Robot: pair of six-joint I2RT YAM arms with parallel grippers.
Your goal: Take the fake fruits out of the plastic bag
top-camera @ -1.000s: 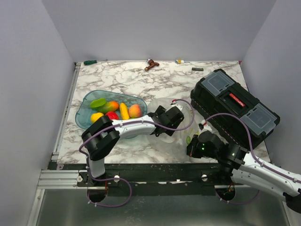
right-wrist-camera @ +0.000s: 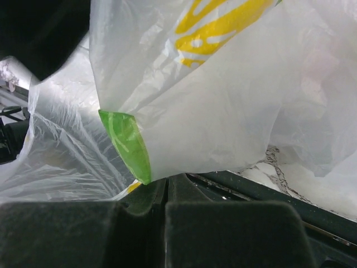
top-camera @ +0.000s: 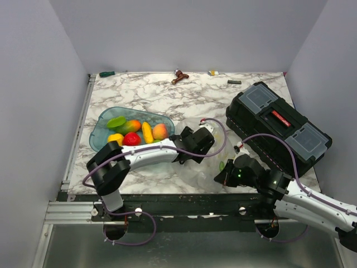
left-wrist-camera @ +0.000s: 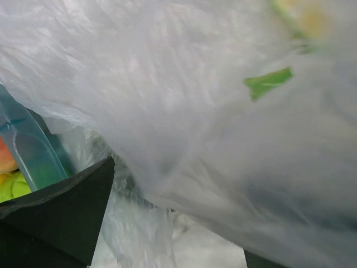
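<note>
The whitish plastic bag [top-camera: 192,174] with green and yellow print lies crumpled in the middle of the table, partly hidden by both arms. My right gripper is shut at its front side, a thin edge of the bag by the green corner pinched at the fingertips. Over the bag's left part is my left gripper, open, with loose film hanging around its fingers [left-wrist-camera: 61,215] and no fruit between them. A faint pinkish patch shows through the film in the right wrist view; what it is I cannot tell. Several fake fruits, including a banana [top-camera: 147,132] and peach [top-camera: 160,132], lie in the basket.
The blue translucent basket [top-camera: 99,132] stands left of the bag, with the left arm crossing its front. A black toolbox [top-camera: 279,125] fills the right side. A screwdriver [top-camera: 107,73] and other small items line the back edge. Bare marble shows behind the bag.
My left arm has shifted left in the top view. The right gripper has drifted a little left, and the film between them has shifted.
</note>
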